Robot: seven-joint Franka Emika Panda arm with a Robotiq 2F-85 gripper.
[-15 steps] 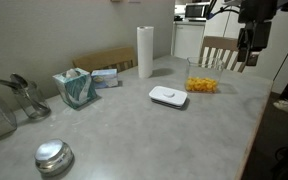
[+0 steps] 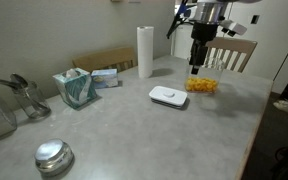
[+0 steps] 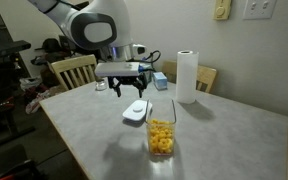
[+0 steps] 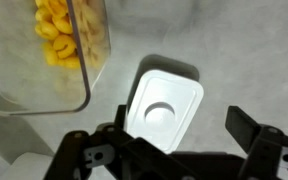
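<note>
A white lid with a rounded knob [image 4: 164, 106] lies flat on the grey table, in the lower middle of the wrist view. Beside it stands a clear container [image 4: 36, 105] partly filled with yellow-orange pieces [image 4: 56, 30]; its top is uncovered. My gripper hangs above the table with its fingers wide open and nothing between them, the lid showing in the gap below. In exterior view 1 the gripper [image 2: 196, 58] is over the container's side, higher than the lid [image 2: 168, 96].
A paper towel roll [image 2: 145, 52] stands at the back. A tissue box [image 2: 75, 88], a cup of utensils [image 2: 30, 100] and a silver bowl [image 2: 54, 157] are on the other side of the table. The table's middle [image 2: 129, 130] is clear.
My gripper has moved left in exterior view 1, from beyond the container towards the lid. The lid and the container have stayed in place.
</note>
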